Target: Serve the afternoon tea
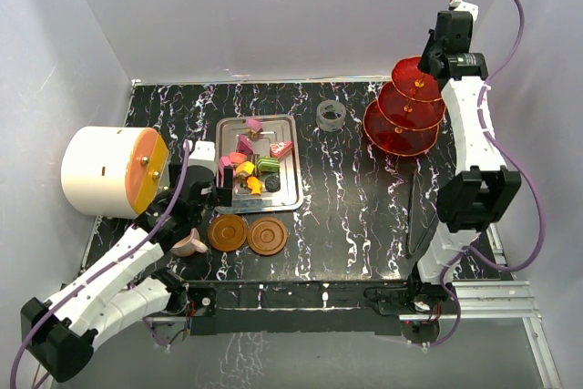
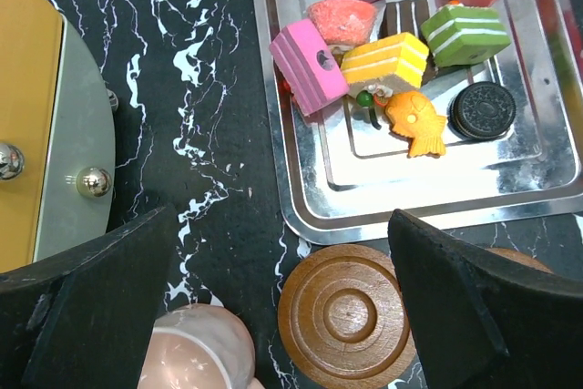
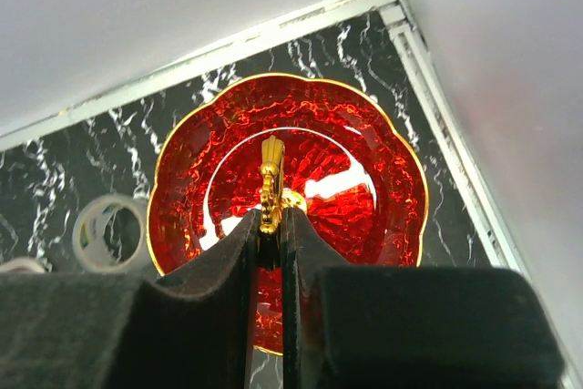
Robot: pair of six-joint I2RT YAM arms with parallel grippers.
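Observation:
In the right wrist view my right gripper has its fingers closed on the gold handle (image 3: 271, 163) at the top of the red tiered stand (image 3: 364, 170). The stand's red tiers (image 1: 398, 140) stand in the back right corner in the top view. Over the left side of the counter, my left gripper is wide open with nothing between its fingers. Ahead of it lies a metal tray (image 2: 364, 198) with several toy sweets, among them a pink cake (image 2: 308, 66), a green-striped cake (image 2: 466, 35), an orange fish (image 2: 414, 123) and a black cookie (image 2: 483, 110).
Two brown coasters (image 1: 227, 232) lie in front of the tray. A pink cup (image 2: 205, 345) is close to the left gripper. A white and orange cylinder (image 1: 102, 170) stands at left, a roll of tape (image 1: 331, 116) at the back. The middle counter is clear.

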